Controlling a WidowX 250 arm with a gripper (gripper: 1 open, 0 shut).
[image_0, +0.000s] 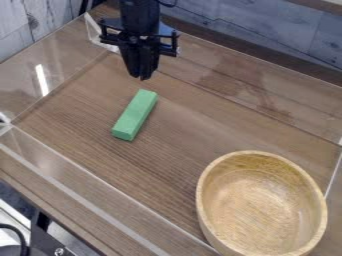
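Note:
The dark gripper (142, 65) hangs at the top middle of the camera view, above and behind a green rectangular block (135, 114) that lies flat on the wooden surface, apart from it. I cannot tell whether the gripper is open or shut.
A round, pale wooden bowl (261, 205) stands at the front right. The wooden surface (227, 110) is otherwise clear across the middle and right. Dark cables lie at the lower left, off the wooden surface's edge. Walls border the back.

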